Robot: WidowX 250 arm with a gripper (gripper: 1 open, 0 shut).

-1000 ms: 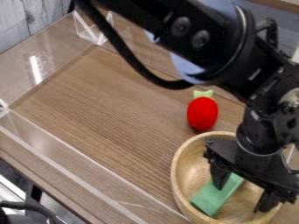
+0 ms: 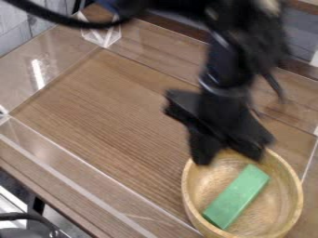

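Note:
The black gripper (image 2: pixel 221 139) is blurred above the round tan bowl (image 2: pixel 199 186), raised toward its upper-left side. Its fingertips are too smeared to show clearly how they stand or whether anything is between them. A green rectangular block (image 2: pixel 236 196) lies inside the bowl, tilted diagonally.
The wooden table (image 2: pixel 93 130) is clear across its left and middle. Its far edge and some clutter run along the upper left. The arm hides much of the area behind the bowl.
The gripper has risen out of the bowl toward the upper left, uncovering the green block. The red object and small pale green item seen about a second ago are now hidden behind the arm.

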